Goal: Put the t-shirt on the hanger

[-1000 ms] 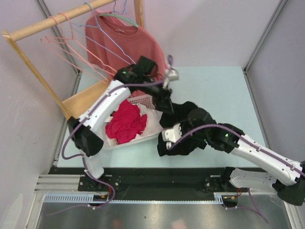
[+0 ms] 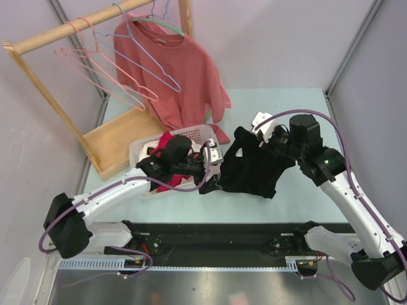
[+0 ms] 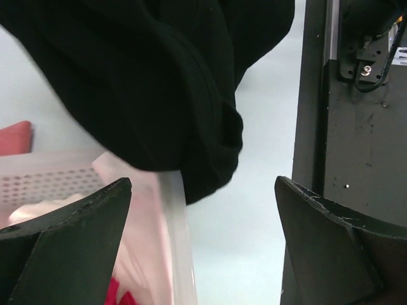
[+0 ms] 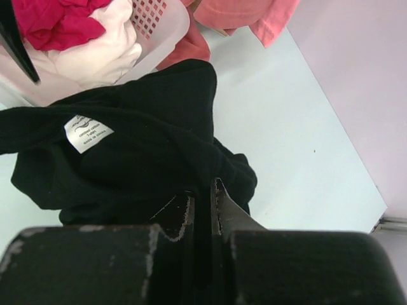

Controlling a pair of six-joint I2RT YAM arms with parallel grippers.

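The black t-shirt (image 2: 248, 171) lies bunched on the white table right of the laundry basket, its white label (image 4: 88, 132) showing in the right wrist view. My right gripper is shut on its fabric. My left gripper stands open over the shirt's near left corner and the basket rim (image 3: 178, 248), with the black cloth between and just beyond its fingers. Several empty hangers (image 2: 89, 60) hang on the wooden rack at the upper left.
A pink sweatshirt (image 2: 172, 76) hangs on a green hanger behind the basket. The basket (image 2: 137, 152) holds red and white clothes. The table (image 2: 286, 108) is bare at the back right.
My left gripper has come down and toward the front left, to the shirt's corner. My right gripper has moved back and right with the shirt since a second ago.
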